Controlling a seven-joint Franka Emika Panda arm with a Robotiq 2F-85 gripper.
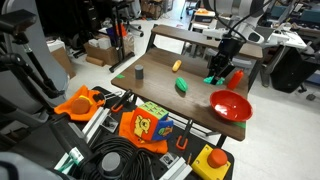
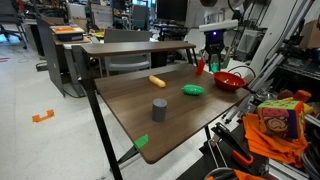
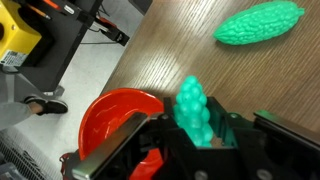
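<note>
A small teal object is held between the fingers of my gripper, which is shut on it in the wrist view. In exterior view 1 the gripper hangs over the wooden table, just behind the red bowl. Part of the bowl shows left of the fingers in the wrist view; the gripper covers the rest. On the table lies a green, bumpy, elongated object, apart from the gripper. The teal object's lower end cannot be clearly placed in height from these views.
A red upright object stands behind the bowl. Toward the table's other end are a yellow elongated object and a grey cylinder. Bare wood lies between them. A colourful box sits off the table's near edge.
</note>
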